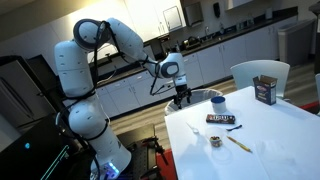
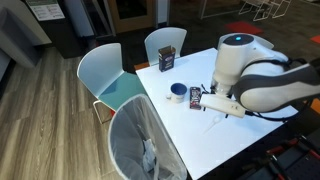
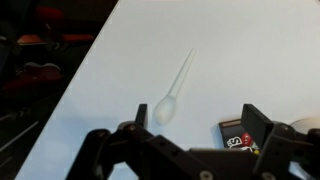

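My gripper [image 1: 182,97] hangs over the table's left edge, near the bin, its fingers pointing down. In the wrist view the gripper stands open, with its dark fingers wide apart and nothing held between them. A pale, translucent spoon [image 3: 172,98] lies flat on the white table, ahead of the fingers, its bowl towards me. Partly hidden by the right finger [image 3: 258,122] is a dark packet [image 3: 232,134]. Exterior view 1 shows the whole packet [image 1: 220,119] right of the gripper.
A blue cup [image 1: 217,104] and a dark box [image 1: 265,90] stand towards the back. Nearer are a small jar [image 1: 215,141], a dark utensil [image 1: 234,127] and a yellow pencil [image 1: 240,145]. A lined bin [image 2: 145,140] adjoins the table. The table's front right is bare.
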